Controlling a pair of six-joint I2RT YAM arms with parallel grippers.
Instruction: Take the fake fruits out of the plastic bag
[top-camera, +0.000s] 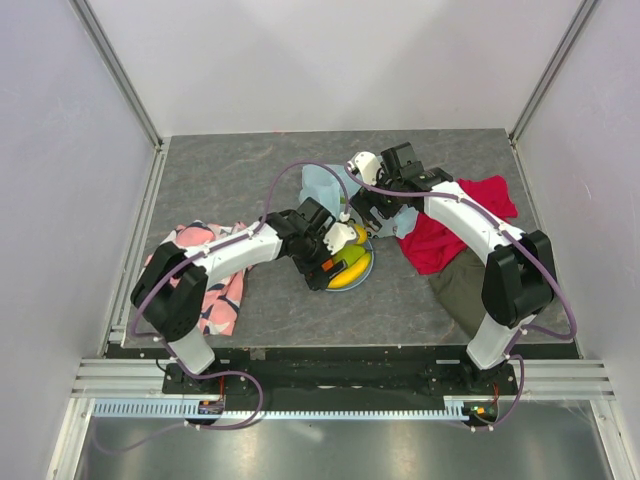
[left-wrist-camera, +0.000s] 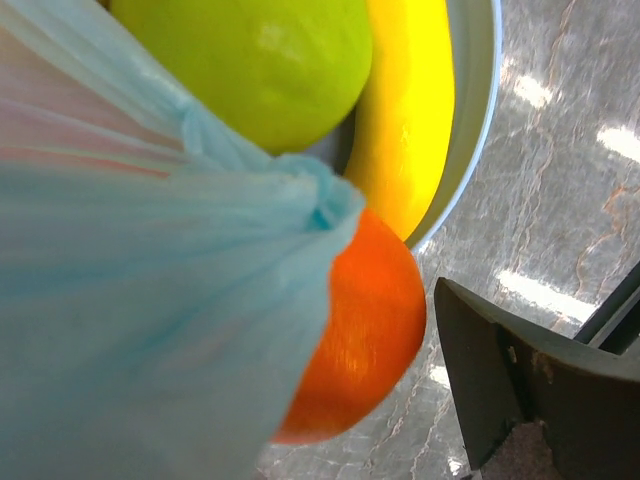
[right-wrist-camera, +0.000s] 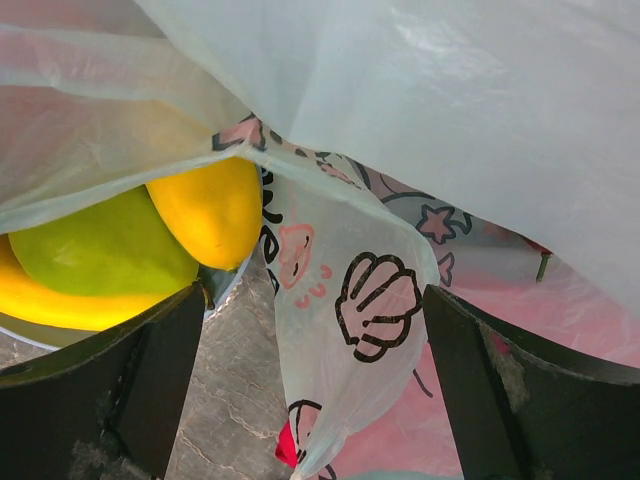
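A pale blue bowl (left-wrist-camera: 480, 120) holds a yellow banana (left-wrist-camera: 405, 100), a green fruit (left-wrist-camera: 240, 60) and a yellow fruit (right-wrist-camera: 210, 210). In the left wrist view an orange fruit (left-wrist-camera: 365, 320) is partly covered by the translucent bag (left-wrist-camera: 150, 300), beside the banana. My left gripper (top-camera: 322, 268) is over the bowl's left side, open, one dark finger showing beside the orange fruit. My right gripper (top-camera: 372, 208) is open above the bag, right of the bowl, with printed plastic (right-wrist-camera: 370, 300) below its fingers.
A red cloth (top-camera: 440, 245) and an olive cloth (top-camera: 460, 300) lie at the right. A pink patterned cloth (top-camera: 220, 305) lies at the left. Bare grey table (top-camera: 230, 175) shows at the back left and along the front.
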